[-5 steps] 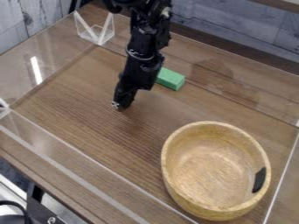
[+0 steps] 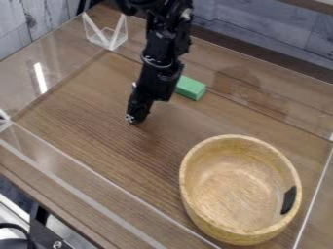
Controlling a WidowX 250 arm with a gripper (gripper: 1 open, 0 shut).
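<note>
My black gripper [image 2: 135,113] is lowered to the wooden tabletop [image 2: 92,136], left of centre, its fingertips at the surface. It is shut, and whether anything small lies between or under the tips is too small to tell. A green block [image 2: 190,88] lies behind and to the right of it, partly beside the arm.
A large tan round bowl [image 2: 240,185] with a small black object at its right inner side fills the front right. Clear plastic pieces stand at the back left and left edge. The middle and left of the table are otherwise bare.
</note>
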